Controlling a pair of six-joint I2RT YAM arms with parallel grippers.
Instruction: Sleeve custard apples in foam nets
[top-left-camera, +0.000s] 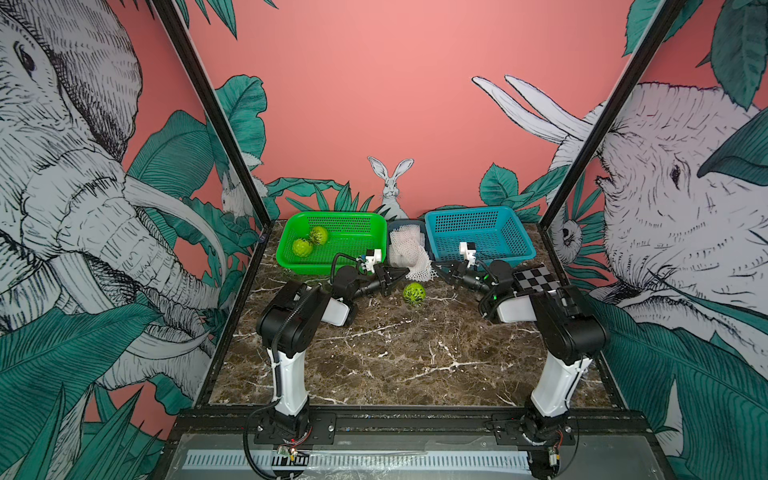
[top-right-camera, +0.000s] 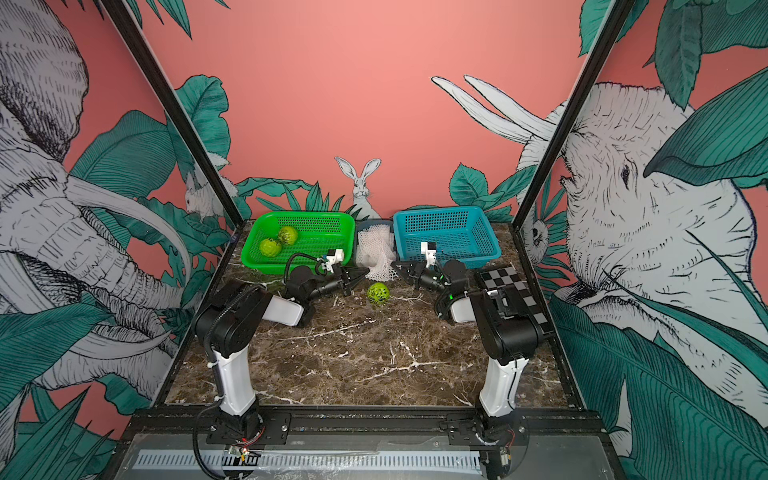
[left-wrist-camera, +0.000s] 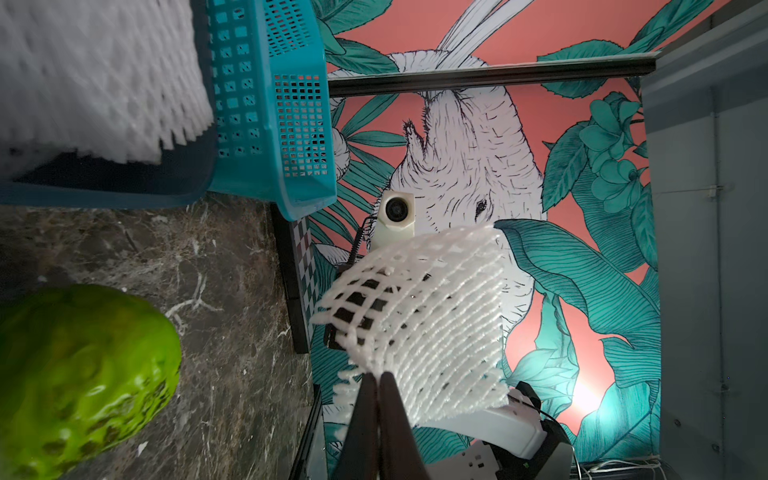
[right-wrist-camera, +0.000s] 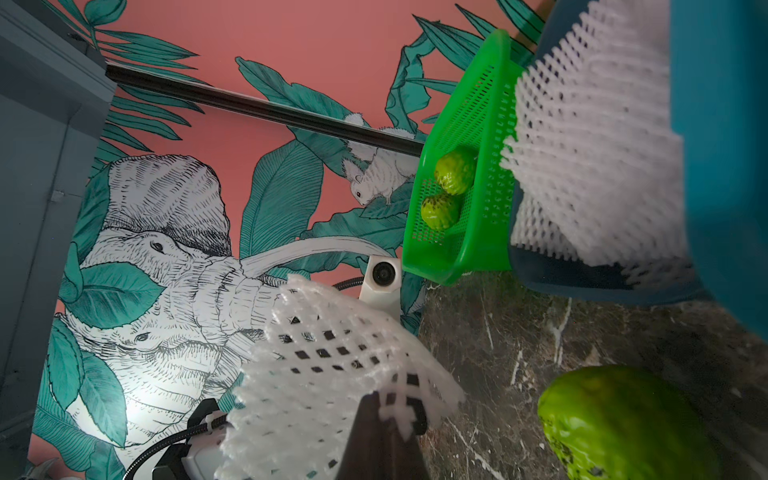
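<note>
A white foam net (left-wrist-camera: 424, 320) is held in the air between my two grippers, which face each other at table centre. My left gripper (top-left-camera: 404, 272) is shut on the net at its tips (left-wrist-camera: 377, 380). My right gripper (top-right-camera: 400, 268) is also shut on the net, seen in the right wrist view with net around its tips (right-wrist-camera: 384, 404). One custard apple (top-left-camera: 414, 293) rests on the marble table just in front of them. Two more custard apples (right-wrist-camera: 455, 170) lie in the green basket (top-left-camera: 352, 240) at back left. A pile of foam nets (right-wrist-camera: 596, 152) fills the dark middle container.
A blue basket (top-left-camera: 512, 224) stands empty at back right, with a checkered board (top-left-camera: 534, 280) at the right edge behind the right arm. The front half of the marble table (top-right-camera: 376, 352) is otherwise clear.
</note>
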